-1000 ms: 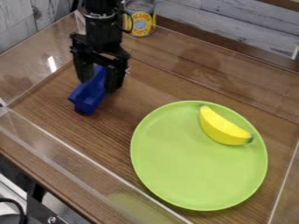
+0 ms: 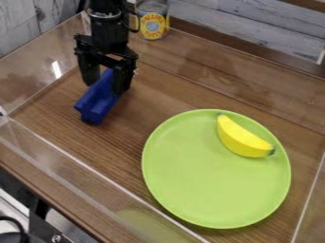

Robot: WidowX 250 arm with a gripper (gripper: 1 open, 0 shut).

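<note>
The black gripper [image 2: 105, 63] hangs over the upper end of a blue block [image 2: 97, 106] lying on the wooden surface at left. Its fingers stand apart around or just above that end; whether they touch it cannot be seen clearly. A green plate [image 2: 216, 195] fills the lower right, with a yellow banana [image 2: 244, 139] on its upper part.
A yellow-labelled can [image 2: 154, 19] stands at the back, right of the arm. The wooden surface is clear at upper right and between block and plate. Cables lie in the lower left corner.
The gripper has moved a little up and back from lower over the blue block, leaving more of it in view. The plate and banana are unchanged.
</note>
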